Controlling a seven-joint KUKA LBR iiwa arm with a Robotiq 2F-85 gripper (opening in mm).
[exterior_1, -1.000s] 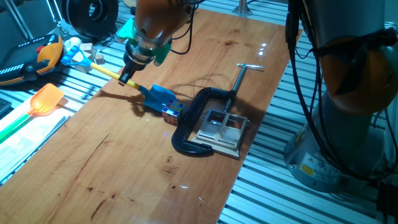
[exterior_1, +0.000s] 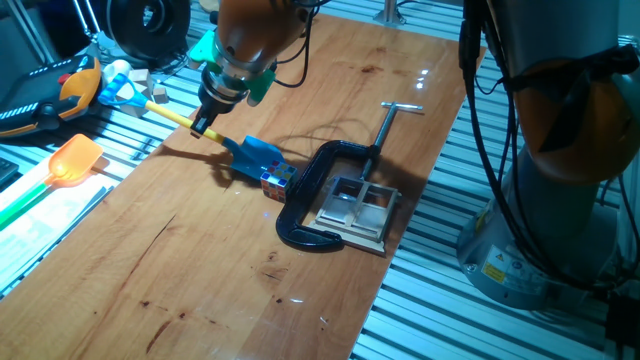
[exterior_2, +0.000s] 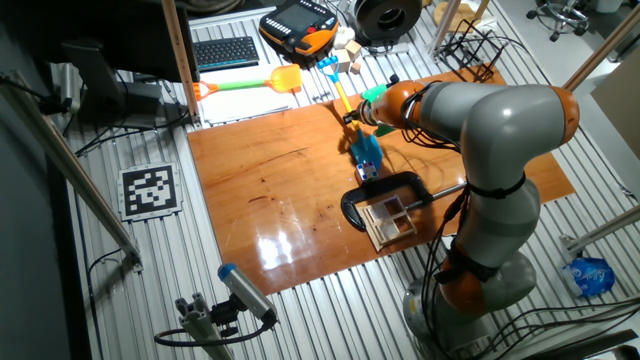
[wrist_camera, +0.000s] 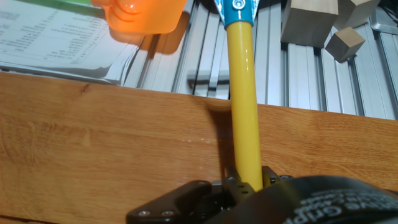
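Note:
The toy shovel has a yellow shaft, a blue grip end and a blue blade (exterior_1: 252, 160). Around its yellow shaft (wrist_camera: 244, 93), the dark fingers of my gripper stand close on both sides, shut on it. In exterior view 1 my gripper (exterior_1: 199, 129) points down at the blade half of the shaft. The shaft casts a separate shadow, so it is off the wood there. At the blade's tip sits a small multicoloured cube (exterior_1: 277, 181); whether they touch cannot be told.
A black C-clamp (exterior_1: 297, 215) lies beside the cube, around part of a wooden frame with clear panes (exterior_1: 358, 205). An orange shovel (exterior_2: 285, 79) lies on papers past the table edge, near wooden blocks (wrist_camera: 309, 22). The table's left part (exterior_2: 240, 180) is clear.

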